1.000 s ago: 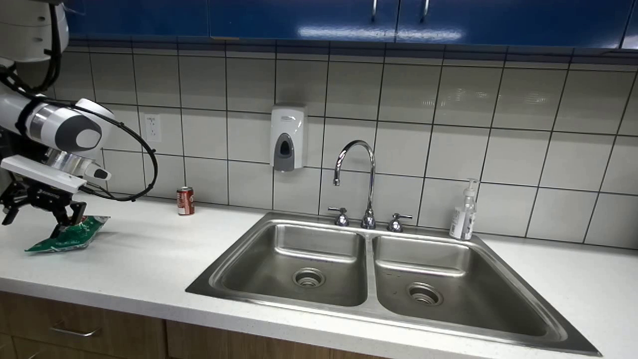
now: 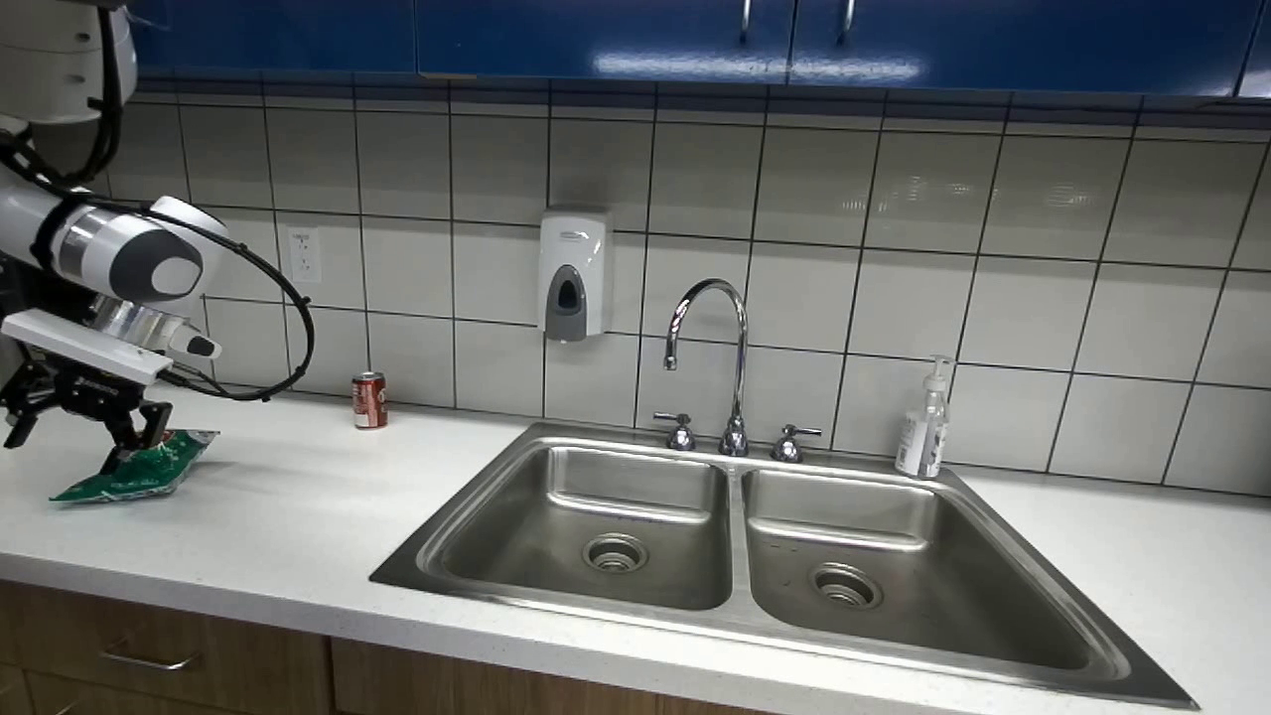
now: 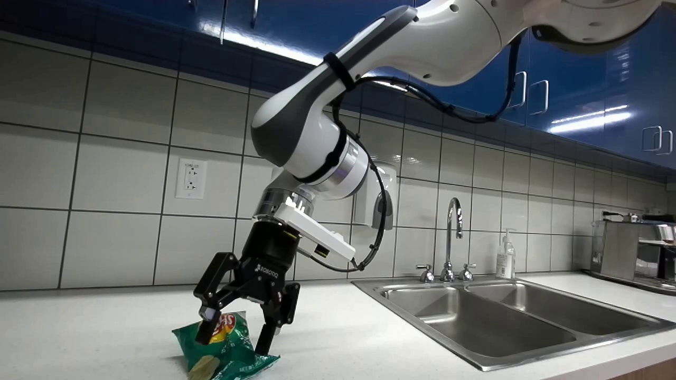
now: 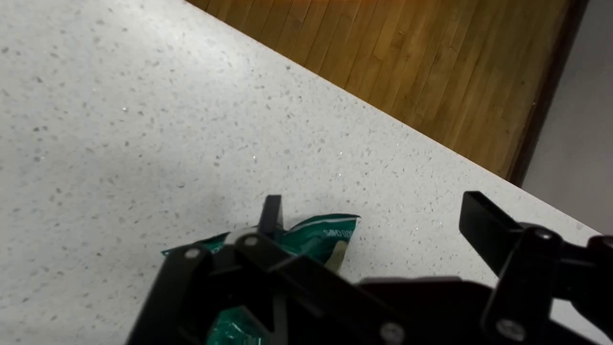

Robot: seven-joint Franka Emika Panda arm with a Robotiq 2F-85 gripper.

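Note:
A green chip bag (image 2: 155,469) lies on the white counter at the far left of exterior view 1. My gripper (image 3: 234,339) stands open and tilted over it, fingers spread wide. In exterior view 2, the bag (image 3: 229,354) shows behind and below the fingers, one finger (image 3: 264,340) low at its right side. From the wrist, the bag (image 4: 322,233) is mostly covered by the near finger (image 4: 270,215), while the other finger (image 4: 485,230) is over bare counter. Whether either finger touches the bag, I cannot tell.
A red can (image 2: 369,400) stands by the tiled wall, right of the bag. Farther right, a double sink (image 2: 736,572) with a faucet (image 2: 736,357) is set into the counter, a soap bottle (image 2: 924,423) behind it. Bare counter (image 2: 298,512) separates bag and sink.

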